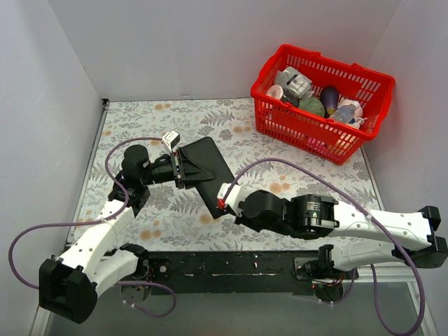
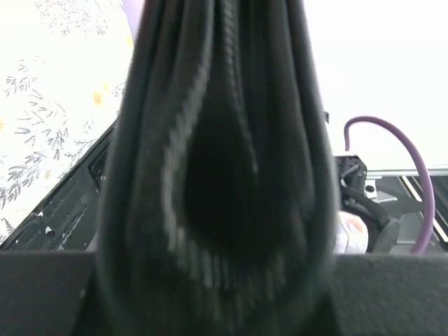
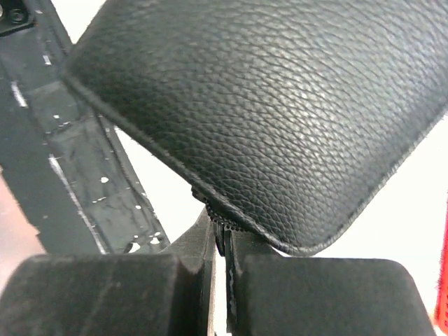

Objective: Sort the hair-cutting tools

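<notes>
A flat black leather case (image 1: 215,155) with a zipped edge is held at a slant between my two arms in the top view. My left gripper (image 1: 199,175) has it from the left side. Close up in the left wrist view, the case's zipped edge (image 2: 217,140) fills the gap, with a finger (image 2: 42,294) against each side. At the case's lower right corner is my right gripper (image 1: 225,201). Its fingertips pinch a small dark tab (image 3: 222,229) at the rim of the case in the right wrist view. Whatever is inside the case is hidden.
A red basket (image 1: 329,129) stands at the back right, with several things in it, among them a green ball (image 1: 312,106) and a dark purple item (image 1: 329,98). The patterned table (image 1: 140,126) is bare elsewhere. Purple cables (image 1: 308,173) loop over both arms.
</notes>
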